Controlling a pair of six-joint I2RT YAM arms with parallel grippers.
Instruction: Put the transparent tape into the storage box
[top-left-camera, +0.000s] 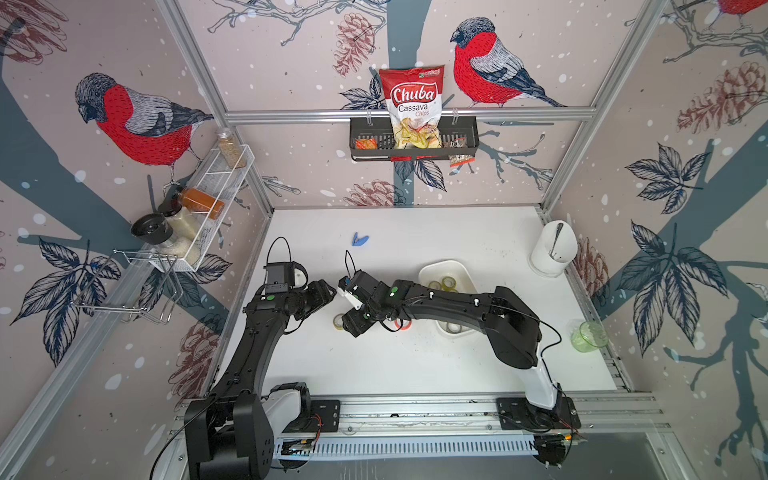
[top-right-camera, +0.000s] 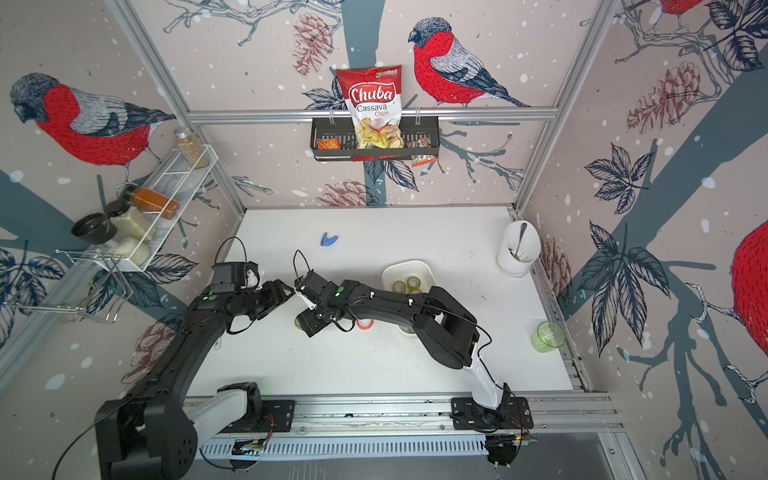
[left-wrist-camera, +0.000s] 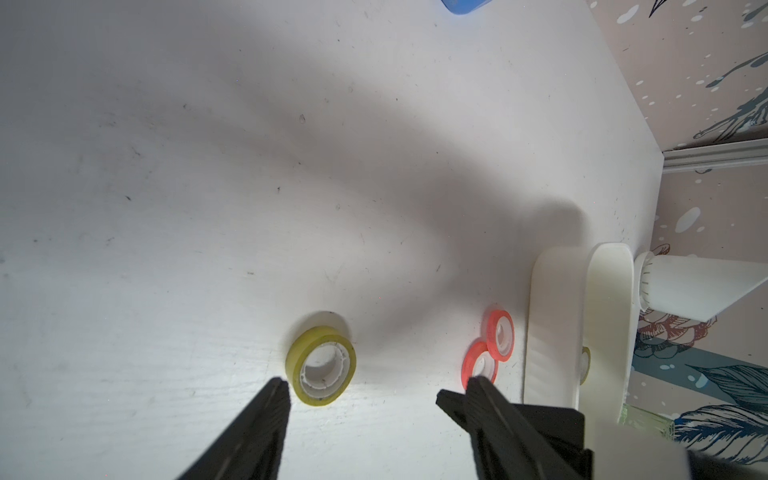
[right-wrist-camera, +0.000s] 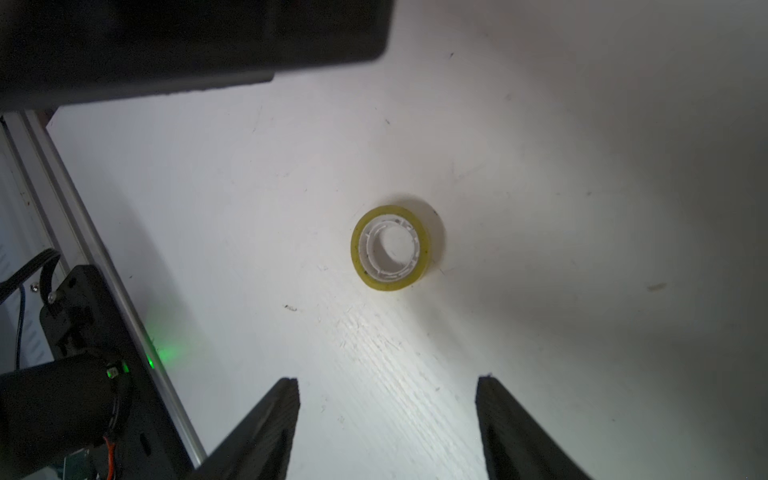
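A yellow transparent tape roll lies flat on the white table below my right gripper, which is open and empty above it; in the left wrist view the same roll (left-wrist-camera: 300, 360) is ahead of my left gripper's spread fingertips (left-wrist-camera: 376, 400). My left gripper holds nothing and hangs left of the right one in both top views. The white storage box (top-left-camera: 464, 276) stands right of centre, partly hidden by my right arm, with several tape rolls inside.
Two red tape rolls (left-wrist-camera: 500, 334) lie left of the box. A blue object (top-left-camera: 360, 240) is at the back, a white holder (top-left-camera: 552, 248) at the back right, a green glass (top-left-camera: 589, 336) at the right edge. The back of the table is mostly clear.
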